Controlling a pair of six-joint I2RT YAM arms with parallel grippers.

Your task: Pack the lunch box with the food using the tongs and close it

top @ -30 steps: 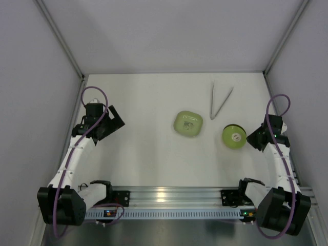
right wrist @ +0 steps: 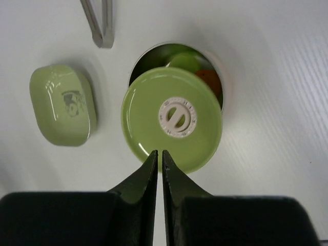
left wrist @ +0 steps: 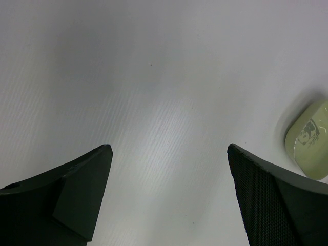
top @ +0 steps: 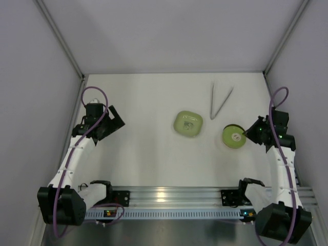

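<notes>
The round lunch box point(right wrist: 223, 97) stands right of centre, and its green lid point(right wrist: 146, 118) lies shifted across the top, leaving a crescent of green and orange food point(right wrist: 209, 78) uncovered. Just right of the lid in the top view is my right gripper point(top: 245, 134); its fingertips point(right wrist: 152, 160) meet with nothing between them, by the lid's near edge in the right wrist view. An empty green bowl point(top: 188, 123) sits mid-table. Metal tongs point(top: 219, 101) lie behind, between bowl and box. Far left, my left gripper point(top: 119, 117) is open over bare table, its fingers point(left wrist: 77, 189) wide apart.
The white table point(top: 148, 154) is clear on its left half and along the front. Grey walls point(top: 179, 36) close in the back and both sides. A metal rail point(top: 174, 193) runs along the front edge.
My right gripper has turned and moved slightly, its tips now nearer the lid's right edge. The left arm, bowl, tongs and lunch box look unmoved.
</notes>
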